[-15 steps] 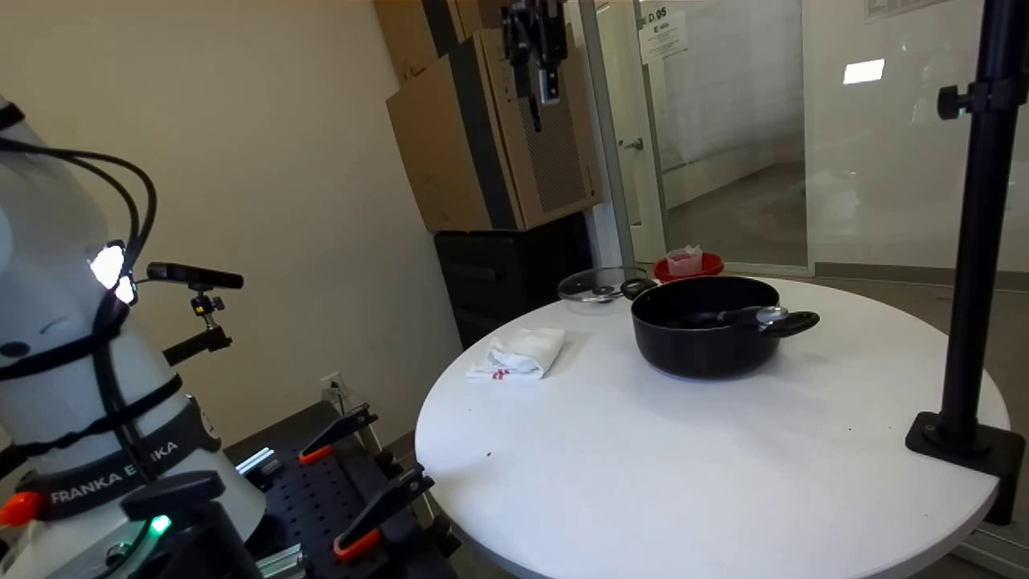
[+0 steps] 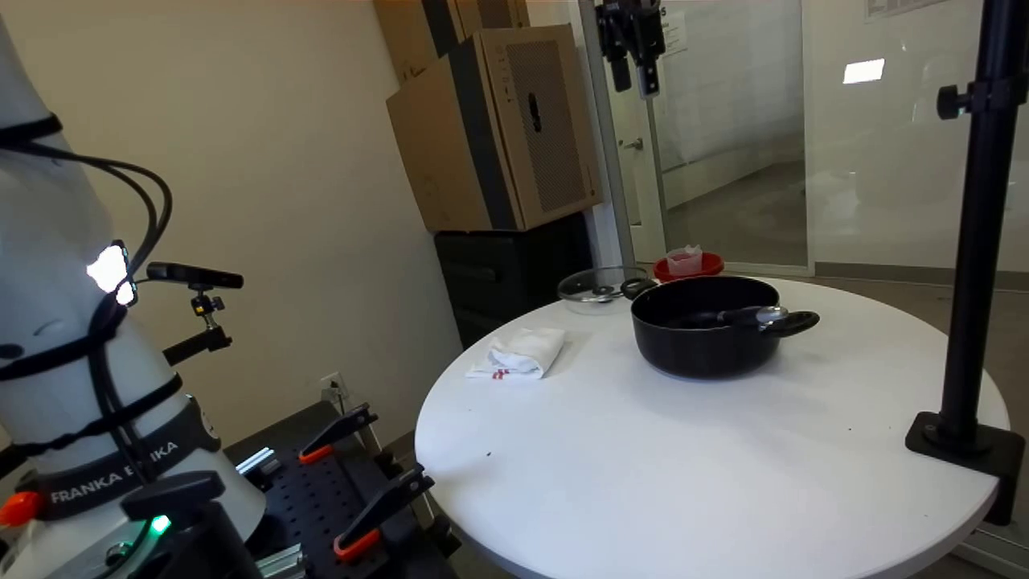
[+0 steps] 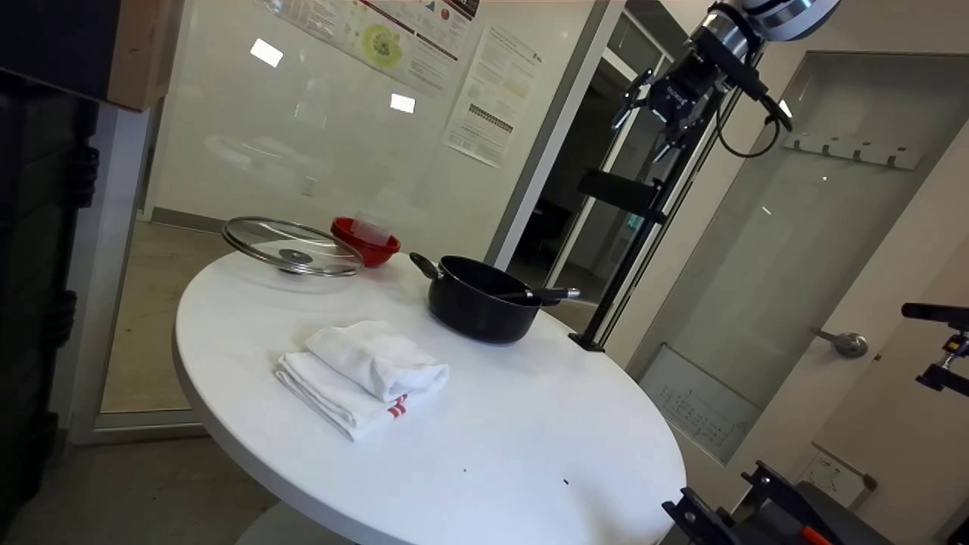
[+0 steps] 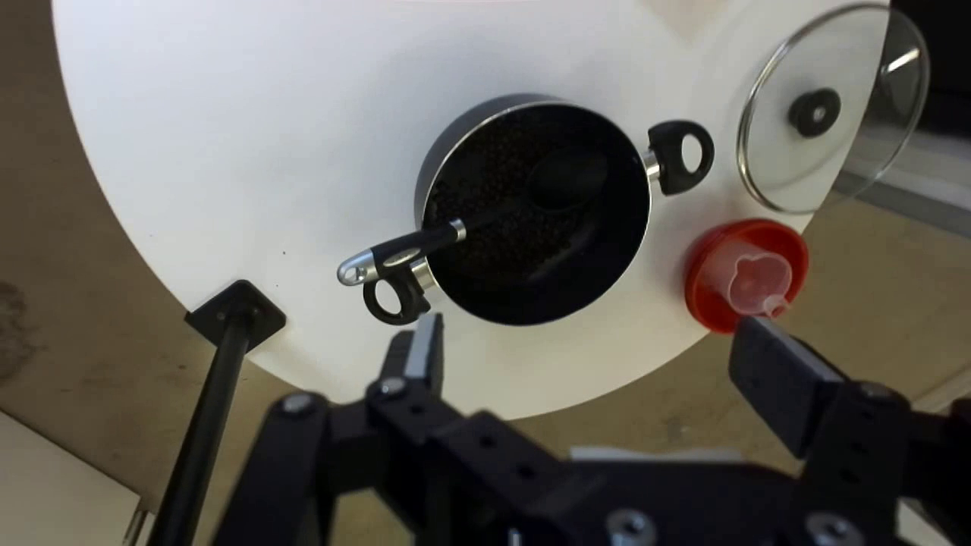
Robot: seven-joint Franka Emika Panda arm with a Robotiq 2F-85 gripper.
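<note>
My gripper is open and empty, high above the table; in exterior view 1 the gripper (image 2: 634,87) hangs near the top edge. Below it a black pot (image 4: 537,305) stands on the white table. A ladle (image 4: 400,250) lies in the pot, its handle resting over the rim beside one pot handle; small dark bits cover part of the pot's bottom. A glass lid (image 3: 292,247) with a black knob and a red bowl (image 4: 703,273) are by the far edge. Inside the bowl is a clear plastic cup (image 4: 760,283). A folded white towel (image 3: 363,363) lies on the table.
A black post (image 2: 969,241) is clamped at the table's edge, close to the pot's ladle side. Cardboard boxes (image 2: 502,125) are stacked against the wall. The near part of the table (image 2: 656,473) is clear.
In exterior view 1 my gripper has moved to the right and slightly up, from before the boxes to before the glass wall. The things on the table have not moved.
</note>
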